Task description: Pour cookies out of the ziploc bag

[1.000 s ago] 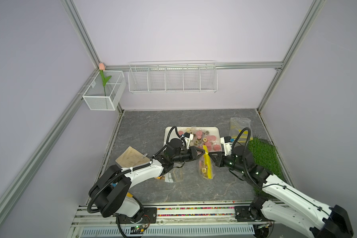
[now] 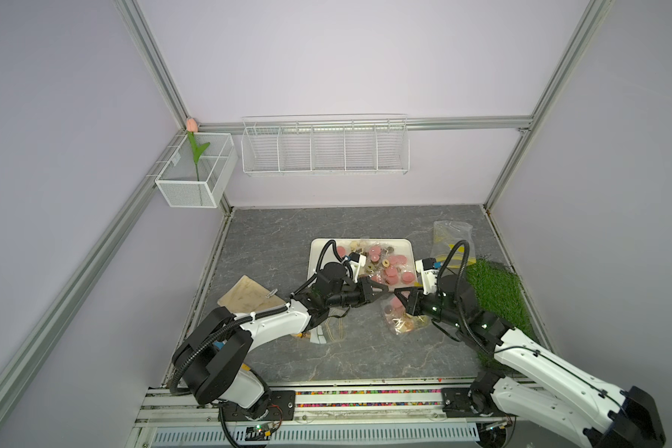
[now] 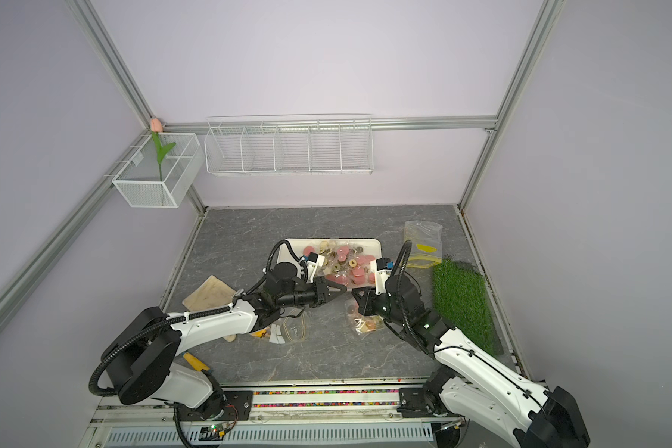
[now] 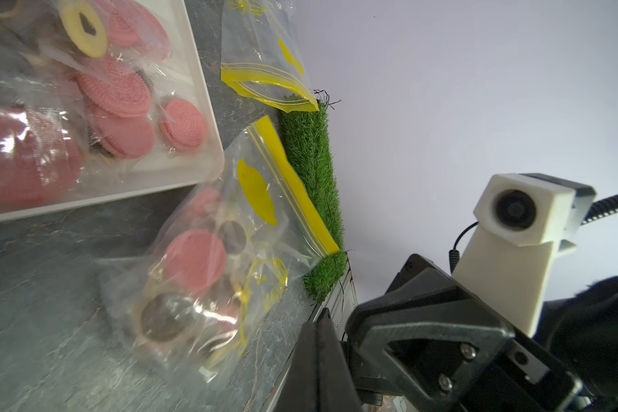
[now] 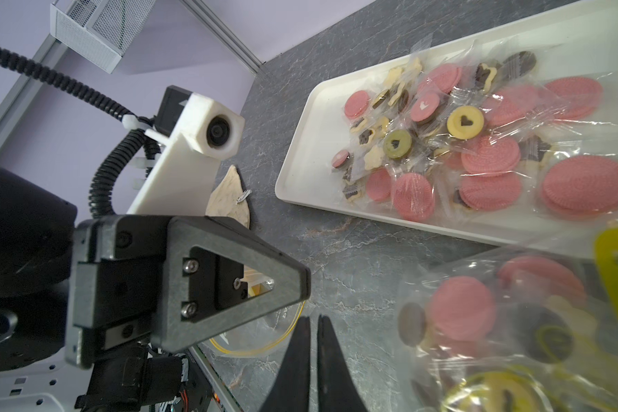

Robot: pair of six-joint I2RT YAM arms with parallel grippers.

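The ziploc bag (image 2: 404, 322) of wrapped cookies lies on the grey table just in front of the white tray (image 2: 317, 261). Pink, yellow and dark cookies show through its clear plastic in the left wrist view, where its yellow zip edge (image 4: 296, 185) points right; whether the zip is parted cannot be told. Above the bag, my left gripper is shut with nothing between its fingers. Facing it, my right gripper is also shut and empty, the bag (image 5: 501, 329) lying apart from it. Wrapped cookies (image 5: 487, 154) fill much of the tray.
An emptied-looking clear bag (image 2: 451, 237) lies behind the grass mat (image 2: 509, 302) on the right. A beige board (image 2: 248, 295) and another flat clear bag (image 5: 257, 346) lie at the left. Table behind the tray is bare.
The cookie bag hung upright between the grippers, its yellow edge at the fingers; now it lies on the table. My left gripper closed at the bag's zip edge but did not catch it. Both arms have barely moved.
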